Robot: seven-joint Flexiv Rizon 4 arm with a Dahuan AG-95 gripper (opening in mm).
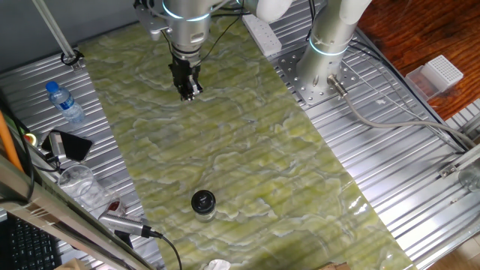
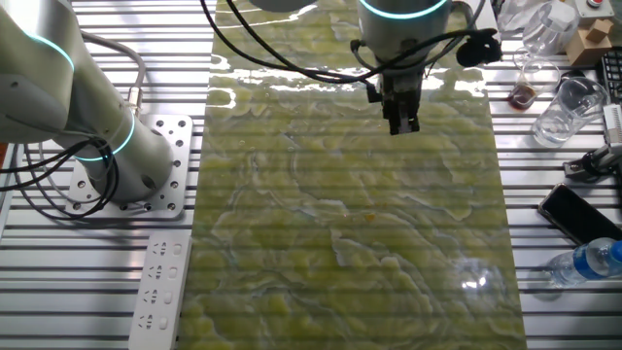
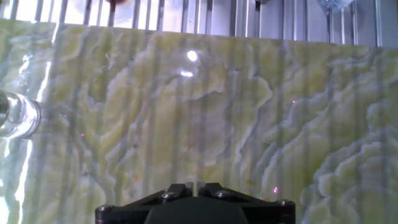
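My gripper (image 1: 190,96) hangs over the far part of the green marbled sheet, well apart from the jar. In the wrist view the gripper's two black fingers (image 3: 179,190) stand together at the bottom edge, shut, with nothing visible held between them. A clear jar with a black lid (image 1: 203,201) stands upright on the near half of the sheet. At the left edge of the wrist view, a clear glass-like body (image 3: 22,116) is partly cut off; it looks like the same jar. Exterior view 2 shows the gripper (image 2: 403,126) from another side, without the jar.
Bare green sheet (image 1: 247,157) surrounds the jar. Along one side lie a water bottle (image 1: 66,103), a phone (image 1: 75,147), clear cups (image 1: 81,184) and a metal cylinder with a cable (image 1: 126,225). A power strip (image 2: 160,292) lies near the arm's base.
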